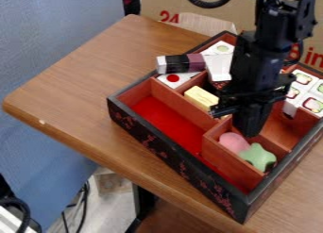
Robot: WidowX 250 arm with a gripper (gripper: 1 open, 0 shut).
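My black gripper (248, 124) reaches down into a black-rimmed box (132, 119) with red compartments; its fingertips are low inside the right side, just above and behind a pink rounded piece (232, 141) and a green star-shaped piece (259, 157). Whether the fingers hold anything is hidden. A pale yellow block (199, 97) lies in a middle compartment. White domino-like tiles with printed marks (303, 93) fill the back and right. A dark purple bar (178, 63) lies at the back left beside a white piece (217, 62).
The wooden table (76, 86) is clear to the left of the box. The box's front-left compartment is empty. A cardboard box stands behind, and cables hang beside the table at lower left.
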